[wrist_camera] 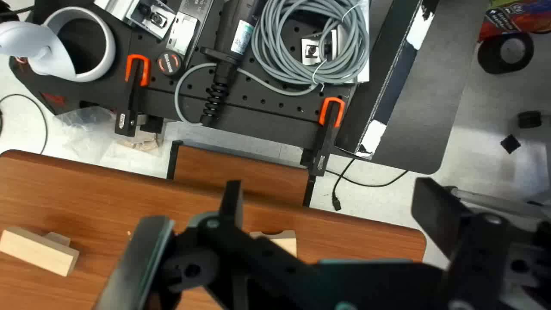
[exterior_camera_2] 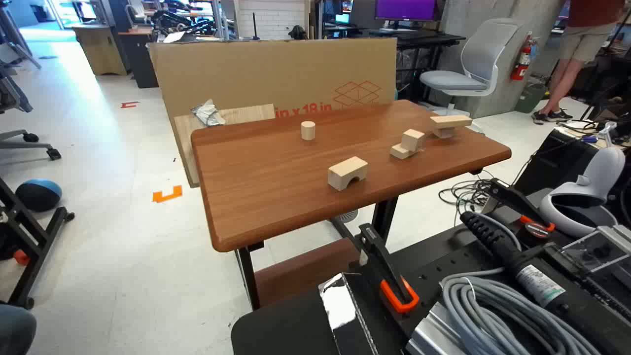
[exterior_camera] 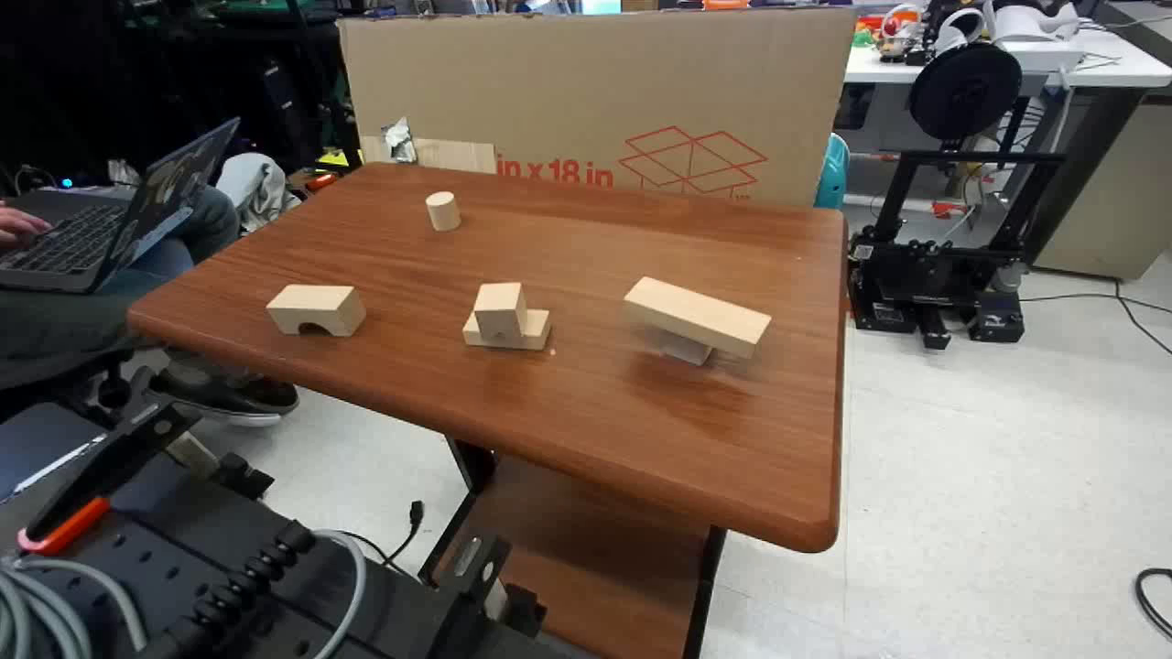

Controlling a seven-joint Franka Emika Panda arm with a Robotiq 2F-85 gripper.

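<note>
Several bare wooden blocks stand on the brown table (exterior_camera: pixel 571 417). An arch block (exterior_camera: pixel 319 308) rests near the front edge, hollow side down. In the middle, a cube-like block (exterior_camera: pixel 501 307) sits on a flat block (exterior_camera: pixel 536 330). To their right, a long plank (exterior_camera: pixel 698 314) lies across a smaller block (exterior_camera: pixel 689 350), overhanging it. A short upright cylinder (exterior_camera: pixel 442 210) is alone towards the back. My gripper shows only in the wrist view, fingers spread wide and open, nothing seen between them. It partly hides the arch block (wrist_camera: pixel 284 242); the plank (wrist_camera: pixel 38 250) lies to its left.
A cardboard sheet (exterior_camera_2: pixel 278 71) walls off the table's far side, with crumpled foil (exterior_camera_2: pixel 208 113) at its left. Across a gap from the front edge is a black bench with coiled cable (wrist_camera: pixel 310 41) and orange-handled clamps. Much of the tabletop between the blocks is bare.
</note>
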